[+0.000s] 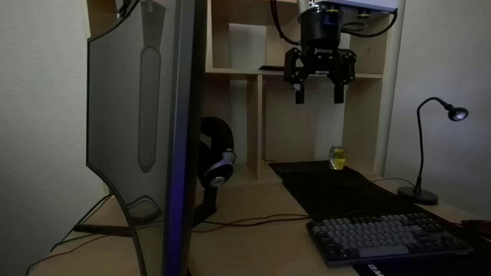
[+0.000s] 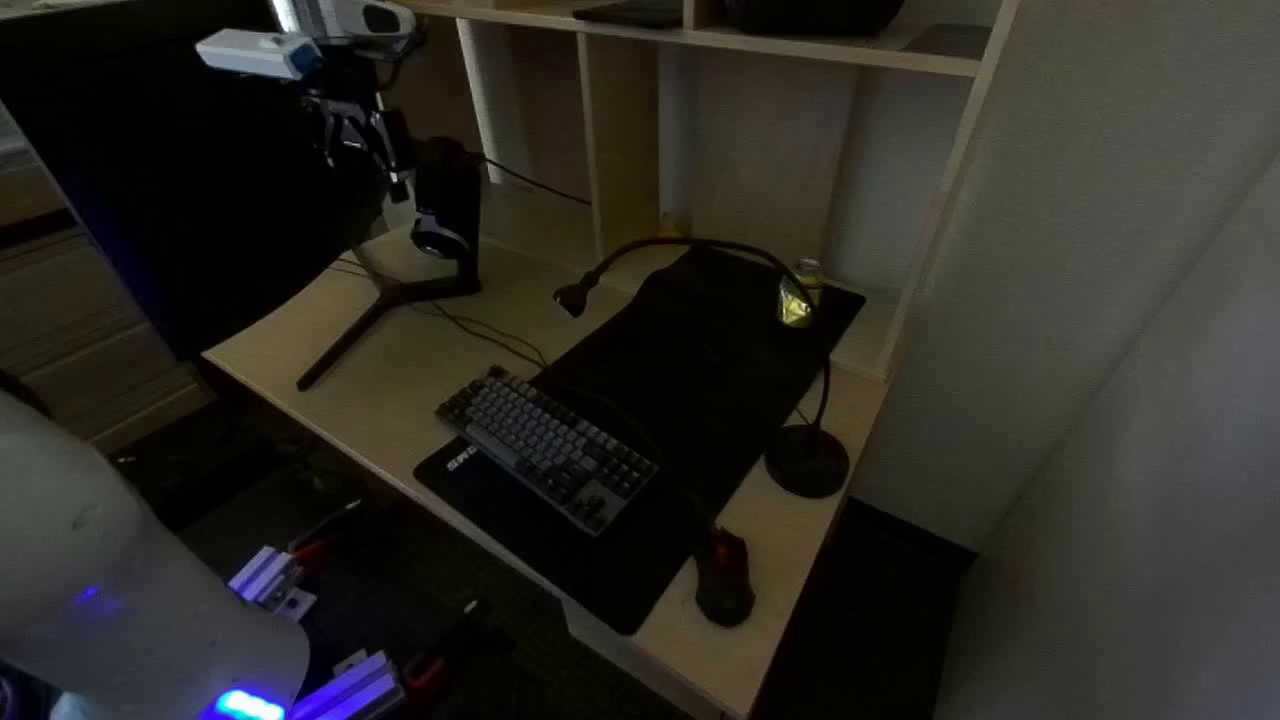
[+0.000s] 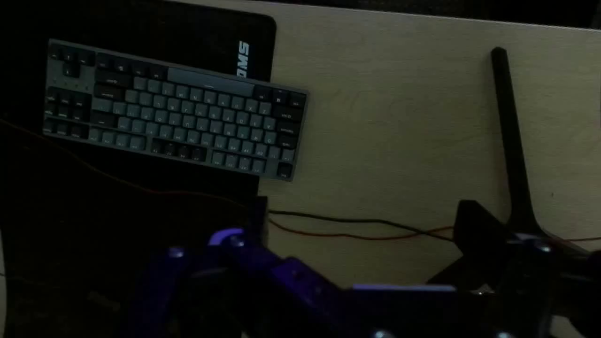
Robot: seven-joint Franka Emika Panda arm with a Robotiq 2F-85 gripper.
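High above the desk, in front of the shelf, hangs my gripper point(image 1: 319, 96), pointing down. Its two fingers stand well apart, with only air between them. From the second exterior view the gripper point(image 2: 398, 192) appears at the upper left, near the monitor and the headphones. In the wrist view the gripper's dark fingers fill the bottom, and below them lie the keyboard point(image 3: 191, 112) and bare desk. A small clear jar with yellow contents point(image 1: 336, 158) stands at the far end of the black desk mat point(image 1: 317, 184).
A large monitor point(image 1: 124, 101) rises at the left, headphones point(image 1: 218, 156) behind it. The desk lamp point(image 2: 806, 460) arches over the mat, close to the jar in that view. A mouse point(image 2: 723, 578) lies near the front corner. Cables point(image 3: 360, 225) cross the otherwise clear desk beside the keyboard.
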